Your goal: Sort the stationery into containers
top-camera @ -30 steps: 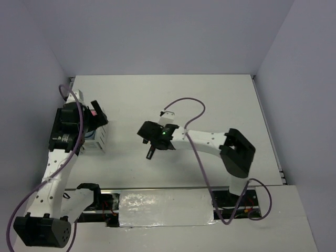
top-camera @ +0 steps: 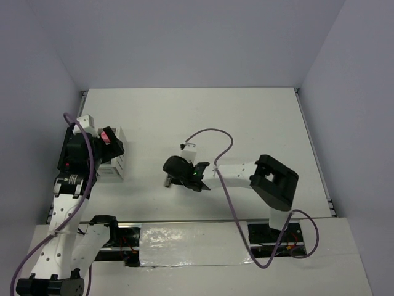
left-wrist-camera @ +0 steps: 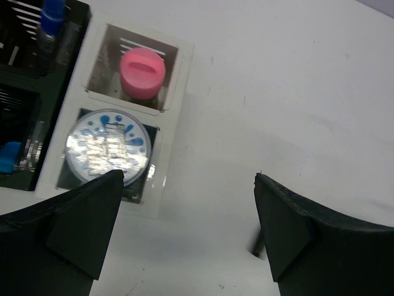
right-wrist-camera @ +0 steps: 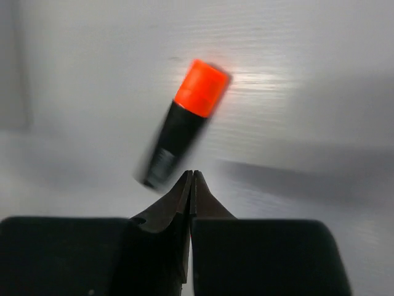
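The orange highlighter [right-wrist-camera: 178, 126], orange cap and black body, lies on the white table in the right wrist view. Shut with its fingertips together, my right gripper holds nothing; the highlighter is outside the fingers, ahead and slightly left. Its black end [left-wrist-camera: 259, 244] also shows in the left wrist view, partly behind a finger. My left gripper is open and empty over the table beside the white container [left-wrist-camera: 162, 161]. A pink-topped item [left-wrist-camera: 142, 73] and a round, blue-splashed lid [left-wrist-camera: 108, 147] sit in separate compartments there.
Left of the white container stands a black container [left-wrist-camera: 61, 98] holding a blue-capped bottle [left-wrist-camera: 52, 21] and a blue item [left-wrist-camera: 8, 156]. Beyond the right arm, the table [top-camera: 265, 123] is clear. A purple cable [top-camera: 226, 185] loops over that arm.
The right arm moved slightly. My right gripper closed just short of the orange highlighter and didn't catch it. The left arm shifted slightly.
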